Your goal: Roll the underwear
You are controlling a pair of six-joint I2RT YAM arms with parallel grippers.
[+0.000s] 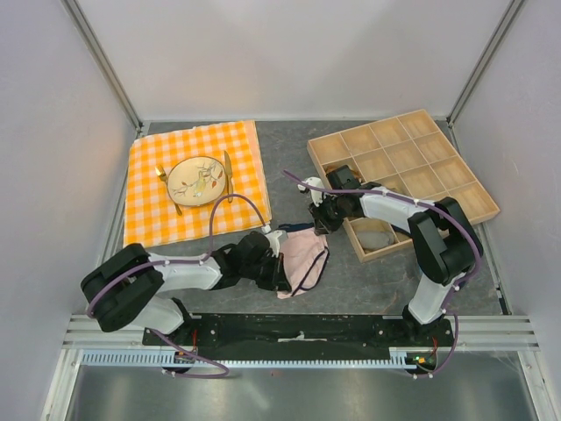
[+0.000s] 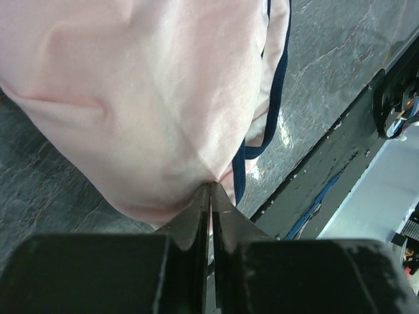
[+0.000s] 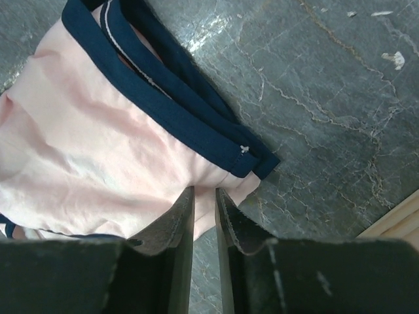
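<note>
Pink underwear with navy bands lies crumpled on the grey table, its bands showing in both wrist views. My left gripper is down on the near end of the pink fabric, fingertips close together; whether cloth is between them is unclear. My right gripper is low over the other end, beside a navy waistband, its fingertips slightly apart on or just above the pink cloth.
A checked cloth with plate, fork and knife lies at upper left. A wooden compartment box sits at right, close to my right arm. Bare table shows at the back middle.
</note>
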